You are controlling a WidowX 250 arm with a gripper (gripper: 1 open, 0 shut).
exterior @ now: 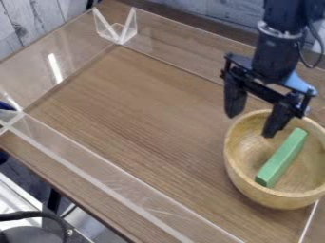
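My gripper (263,93) hangs open at the upper right, above the rear rim of a wooden bowl (237,164), with nothing visible between its fingers. A long green block (282,157) lies tilted diagonally inside the bowl, toward its right side, below my gripper.
The wooden table (127,114) is mostly clear across its middle and left, with clear plastic strips along its edges. A small clear bent piece (116,27) sits at the back left. Black cables lie at the lower left.
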